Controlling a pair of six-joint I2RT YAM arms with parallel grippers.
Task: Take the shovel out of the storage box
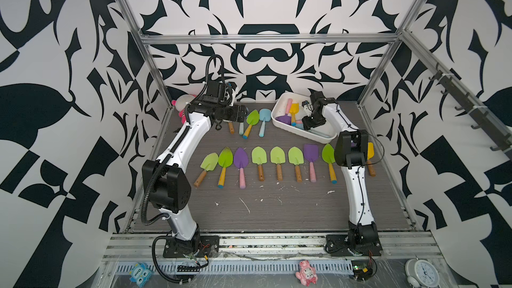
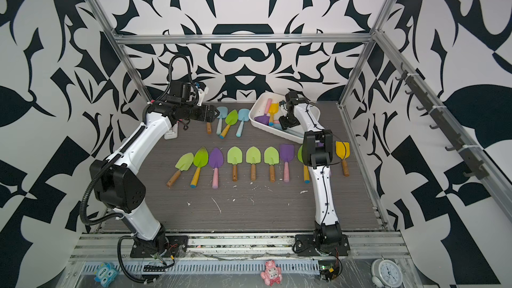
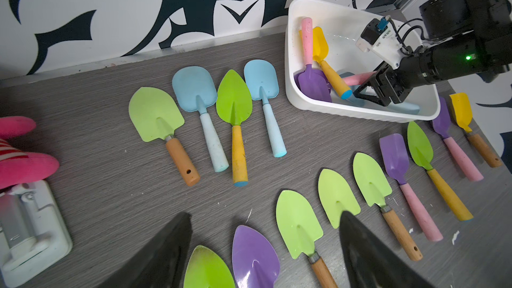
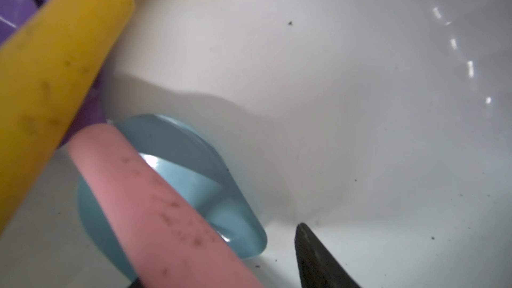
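Observation:
In the white storage box [image 3: 296, 101] lie a yellow shovel [image 3: 333, 77], a purple shovel [image 3: 314, 85] with pink handle, and a pink handle [image 4: 160, 213] over a blue blade [image 4: 224, 218]. My right gripper [image 1: 310, 123] is down in the box at the pink handle; in its wrist view a dark finger [image 4: 314, 256] stands right of it, the other is mostly hidden. It is open. My left gripper [image 1: 238, 113] is open in the air over the back-left shovels, nothing between its fingers, blurred at the bottom of the left wrist view.
Several shovels lie in a back group left of the box and in a front row [image 1: 277, 160] across the table. The front of the table [image 1: 277, 208] is otherwise clear. A pink plush toy [image 3: 26, 168] and a white object [image 3: 32, 224] sit at far left.

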